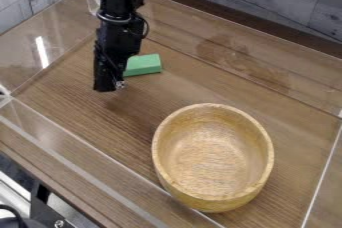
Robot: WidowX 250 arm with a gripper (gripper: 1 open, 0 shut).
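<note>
The black robot arm reaches down from the top left, its gripper [111, 80] low over the wooden table at the left. The gripper looks shut, with nothing visible between its fingers. Just behind it and to the right lies a green rectangular block [144, 63], partly hidden by the arm.
A large tan round bowl [213, 158] stands at the front right. The table [254, 52] is clear at the back right and front left. A pale wall runs along the upper left edge, and black cables lie at the bottom left corner.
</note>
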